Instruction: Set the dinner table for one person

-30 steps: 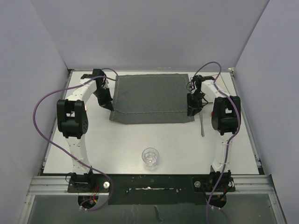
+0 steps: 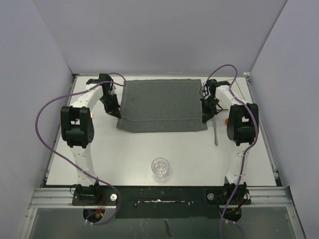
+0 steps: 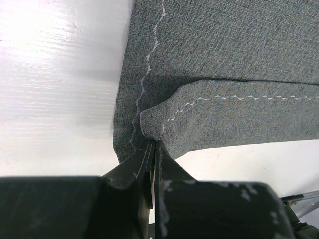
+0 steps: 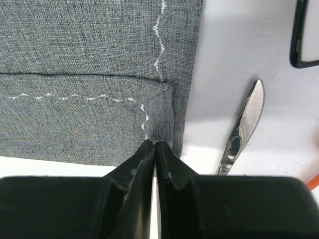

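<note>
A dark grey cloth placemat lies on the white table with its front edge folded back in a strip. In the left wrist view, the left end of the folded strip is raised and gathered at the fingertips, where my left gripper is shut on it. At the strip's right end, my right gripper has its fingertips close together against the cloth; whether they are fully closed is unclear. A knife lies just right of the placemat. Near the front edge stands a clear glass.
Behind the right gripper, a dark-rimmed white item is partly in view. An orange-red object shows at the right edge. The table between the placemat and the glass is clear.
The right gripper has shifted very slightly to the right at the placemat's right edge. My left arm, the placemat and the glass look unmoved.
</note>
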